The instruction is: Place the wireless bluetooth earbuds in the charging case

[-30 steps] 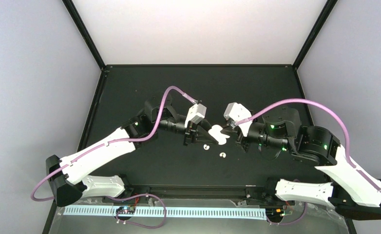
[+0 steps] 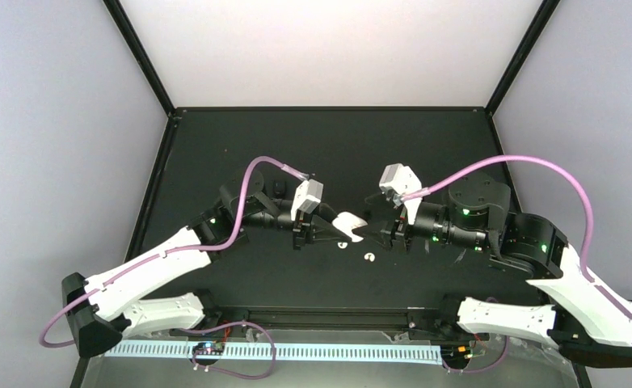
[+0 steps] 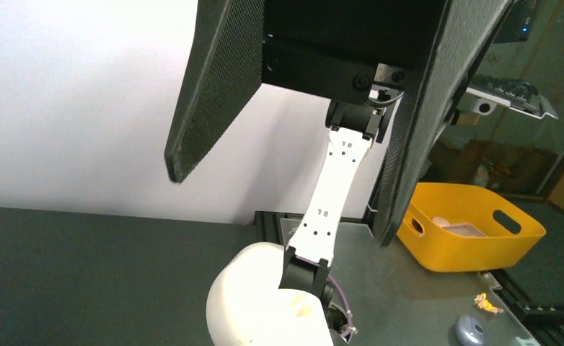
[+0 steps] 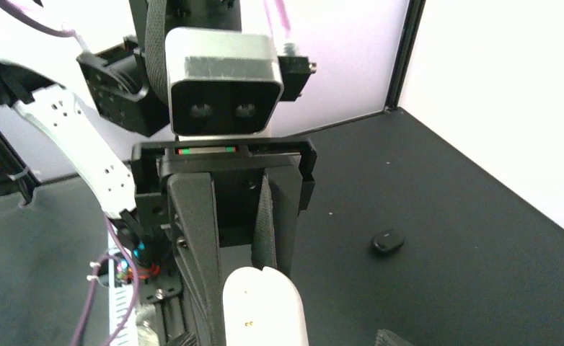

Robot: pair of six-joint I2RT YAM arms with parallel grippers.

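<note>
The white charging case [image 2: 349,225] is held above the middle of the mat by my left gripper [image 2: 329,229], shut on it; in the right wrist view the case [image 4: 263,310] sits at the left gripper's fingertips. My right gripper [image 2: 377,217] is beside it on the right, part open; in the left wrist view its black fingers [image 3: 214,86] stand apart above the case [image 3: 261,303]. Two white earbuds [image 2: 342,245] lie on the mat below the grippers.
A small black object [image 4: 387,241] lies on the mat at the back, behind the left arm in the top view. The rear of the mat is otherwise clear. Outside, a yellow basket [image 3: 466,245] shows in the left wrist view.
My left gripper with the case has moved slightly left and toward the front. My right arm has shifted a little, its fingers now apart from the case.
</note>
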